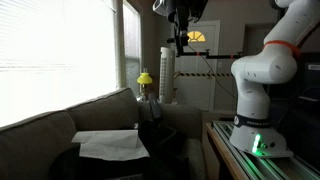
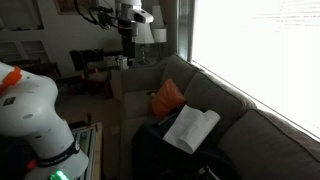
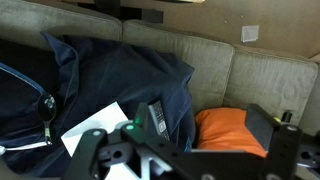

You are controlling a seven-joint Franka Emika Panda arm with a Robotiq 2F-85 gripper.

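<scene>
High above the sofa [image 1: 40, 133], my gripper stands open, its two dark fingers wide apart and nothing between them. Exterior view 1 has the gripper [image 1: 181, 48] at the top, and exterior view 2 has it at the upper left. A dark blue cloth or jacket [image 3: 105, 72] lies crumpled on the seat. On it rest a white sheet [image 3: 98, 117], also seen as a bright sheet [image 2: 190, 128], and a small grey remote-like object [image 3: 157, 116]. An orange cushion [image 3: 222, 130] lies to the right, partly covered by a finger.
The orange cushion [image 2: 168, 98] leans near the sofa's far end. A dark bag-like item with a zip [image 3: 25, 95] is at the left of the wrist view. A yellow lamp [image 1: 145, 79] stands behind the sofa. Open air surrounds the gripper.
</scene>
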